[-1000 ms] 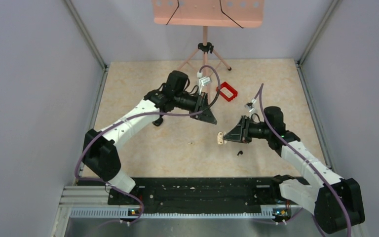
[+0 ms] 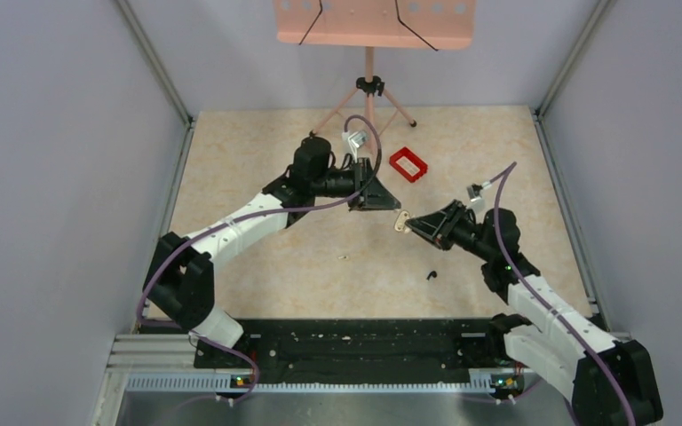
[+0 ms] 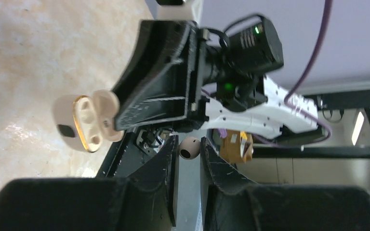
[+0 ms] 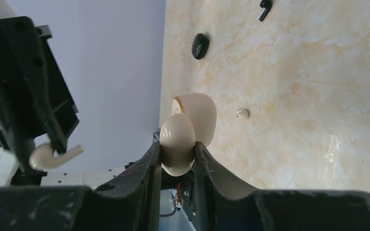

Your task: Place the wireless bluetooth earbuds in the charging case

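Note:
My left gripper is shut on a white earbud [image 3: 189, 148], whose rounded tip shows between the fingers. In the right wrist view this earbud [image 4: 48, 156] appears side-on, its stem pointing toward the case. The white charging case [image 3: 87, 120] is open, with a gold-edged face and recesses showing. Shut on its lid [image 4: 177, 144], my right gripper holds it above the table. From above, a small gap separates the left fingertips [image 2: 396, 206] from the case [image 2: 401, 222]. I see no earbud seated in the visible recesses, though the view is blurred.
Another small white piece, apparently an earbud [image 4: 242, 113], lies on the table. A black earbud [image 4: 266, 7] and a black case [image 4: 200, 45] rest there too. The red tray [image 2: 408, 164] sits behind, near the stand's tripod [image 2: 369, 86]. Front-centre table is mostly clear.
Over the last second the right gripper has carried the case toward the back and turned it. The two grippers are closer than about a second ago.

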